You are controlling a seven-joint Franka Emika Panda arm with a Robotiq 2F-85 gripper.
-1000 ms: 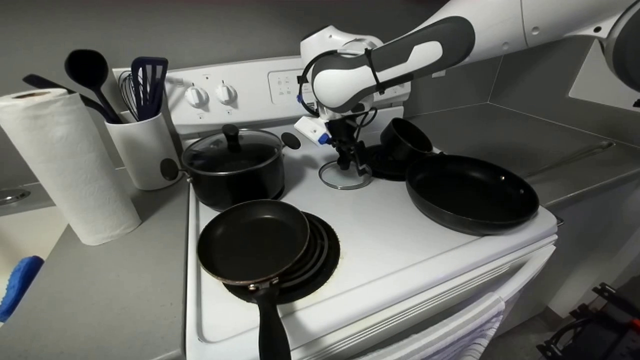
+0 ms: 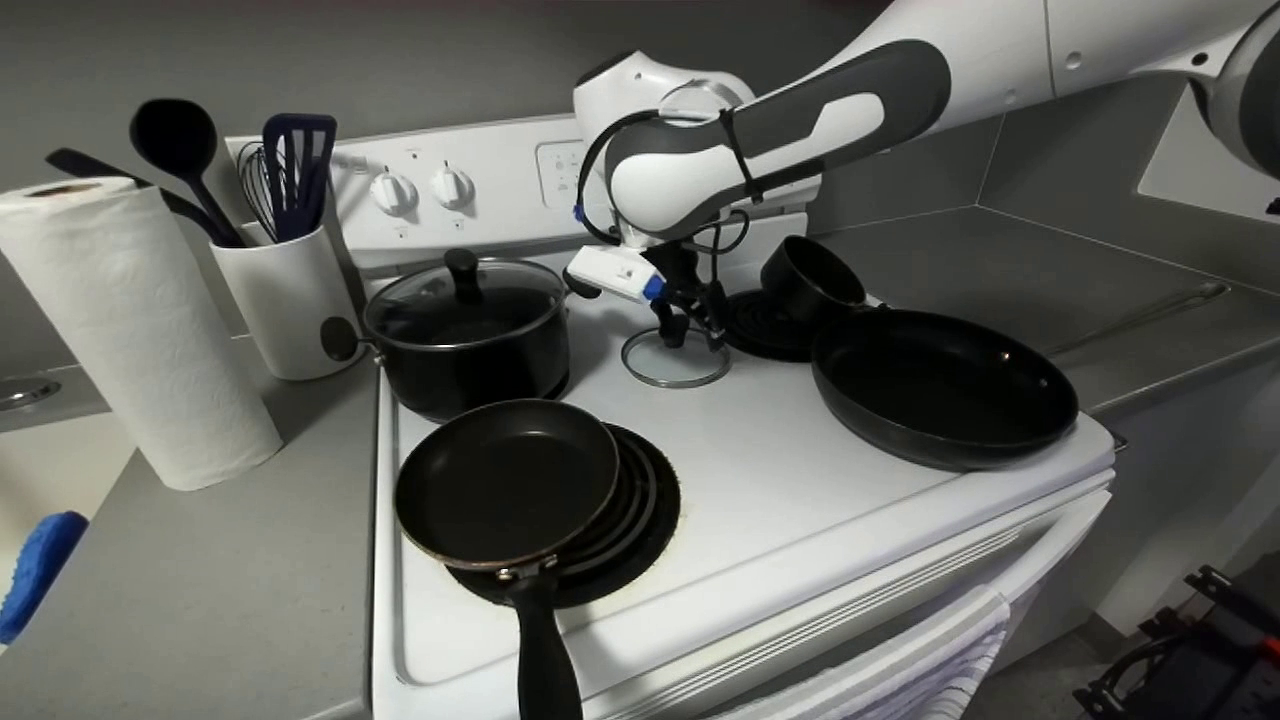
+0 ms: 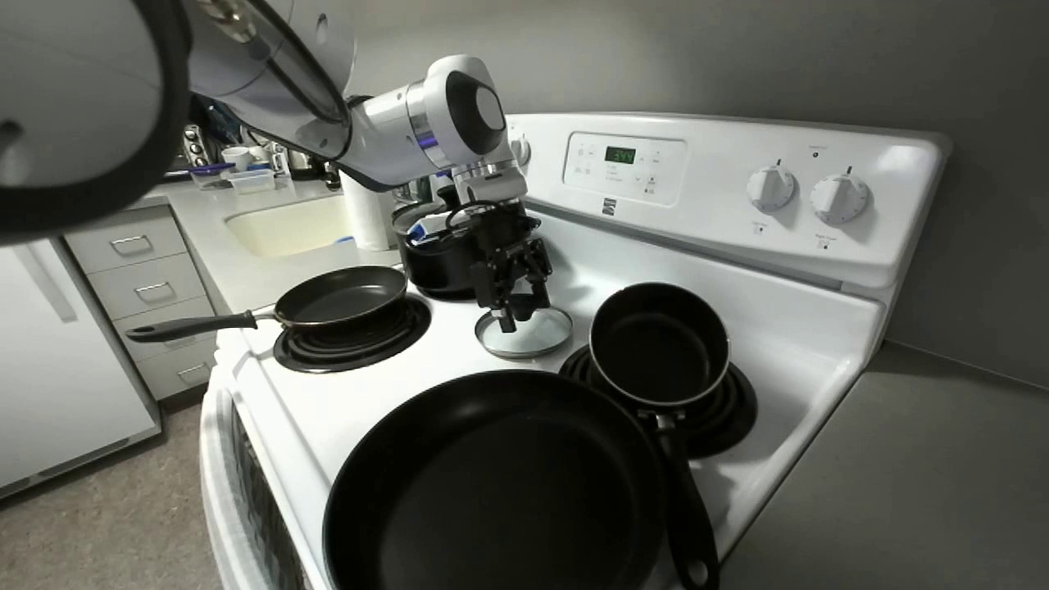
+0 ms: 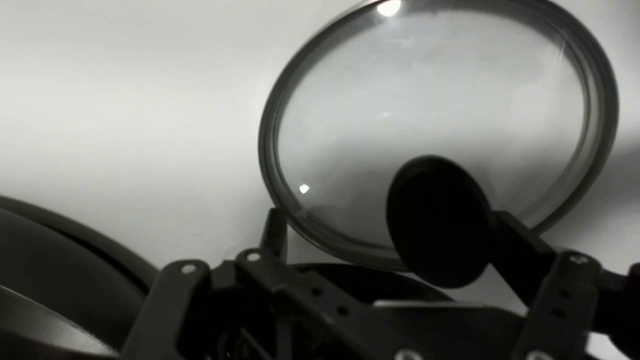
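A small glass lid with a dark rim lies on the white stovetop between the burners. In the wrist view, its black knob stands between my spread fingers. My gripper is open, low over the near side of the lid. The knob overlaps or sits close to the right finger, while a wide gap separates it from the left finger. Whether the right finger touches the knob I cannot tell. In exterior view 2 the gripper points down at the lid.
A lidded black pot stands at back left, with a small frying pan in front. To the right are a small saucepan and a large pan. The stovetop's front middle is clear.
The lid has shifted slightly left and toward the front in exterior view 1. My arm and gripper have moved left too, and the wrist has turned somewhat.
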